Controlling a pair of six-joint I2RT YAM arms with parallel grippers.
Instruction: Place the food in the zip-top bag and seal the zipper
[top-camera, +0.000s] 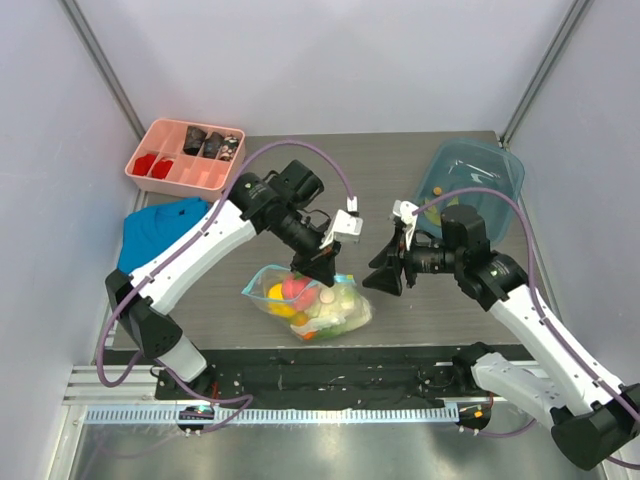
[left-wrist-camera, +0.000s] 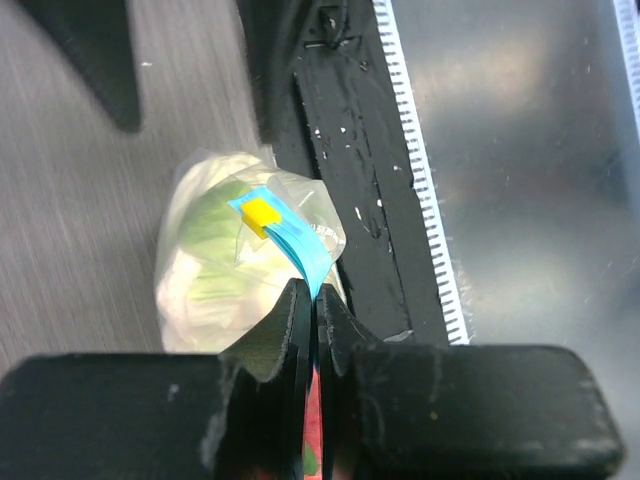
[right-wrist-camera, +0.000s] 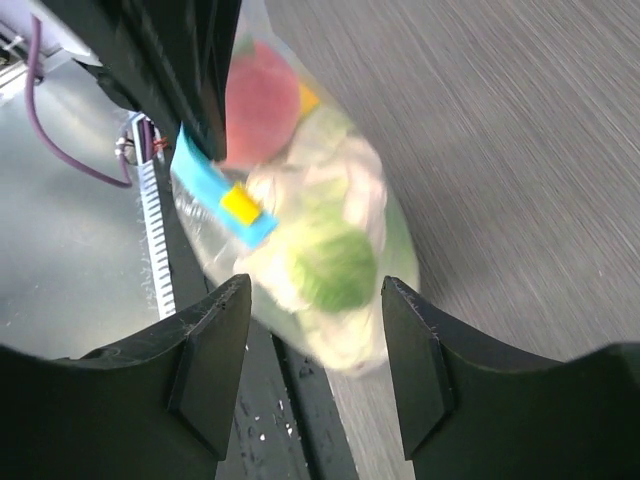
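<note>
The clear zip bag (top-camera: 330, 310) lies near the front of the table, holding colourful food and pale green vegetables. My left gripper (top-camera: 322, 272) is shut on the bag's top edge; the blue zipper strip (left-wrist-camera: 300, 235) with its yellow slider (left-wrist-camera: 258, 215) runs out from between its fingertips. My right gripper (top-camera: 385, 268) stands open to the right of the bag, nothing between its fingertips, with the bag (right-wrist-camera: 335, 270) beyond them in the right wrist view.
A pink compartment box (top-camera: 180, 182) and blue cloth (top-camera: 150, 235) are at the left. A teal bin (top-camera: 480, 160) stands at the back right. Bare table lies behind the bag.
</note>
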